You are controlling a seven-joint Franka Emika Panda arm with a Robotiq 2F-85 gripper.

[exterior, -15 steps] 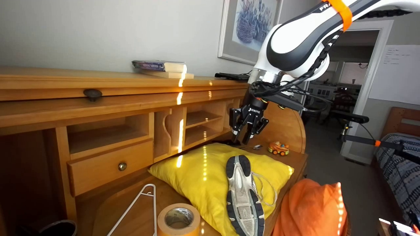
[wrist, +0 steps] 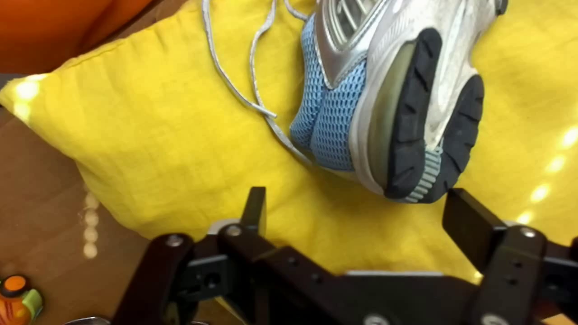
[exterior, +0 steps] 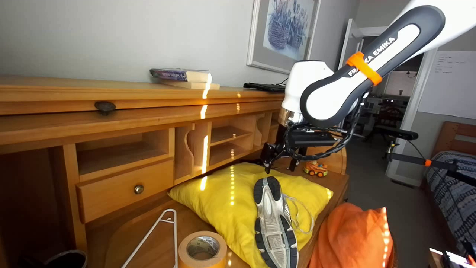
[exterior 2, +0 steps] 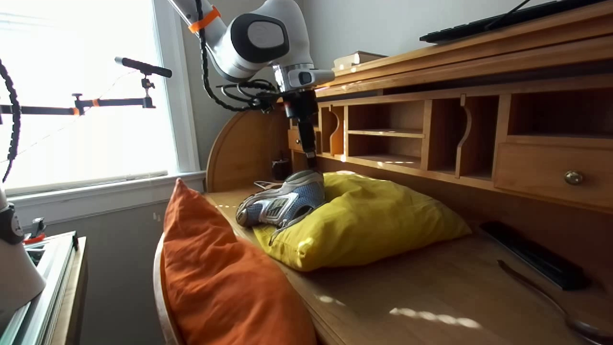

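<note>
A grey and light-blue running shoe (exterior: 274, 223) lies on its side on the yellow pillow (exterior: 223, 192), its sole facing exterior view 1. My gripper is open, with no object held between its fingers. In the wrist view the heel of the shoe (wrist: 390, 108) lies just ahead of the fingertips, closer to the right finger (wrist: 471, 227) than to the left one. Loose laces (wrist: 233, 86) trail over the pillow beside the shoe. From exterior view 2, the gripper hangs just above the raised heel end of the shoe (exterior 2: 293, 195); whether they touch is unclear.
An orange pillow (exterior 2: 224, 276) rests by the desk's front edge. A toy car (exterior: 315, 169) sits behind the yellow pillow. Tape (exterior: 203, 250) and a white hanger (exterior: 154, 232) lie nearer exterior view 1. Cubbyholes (exterior 2: 385, 132) line the desk's back.
The gripper has come down and turned, its fingers now wider apart over the pillow's far side by the shoe's heel. The shoe has shifted very slightly left in exterior view 1.
</note>
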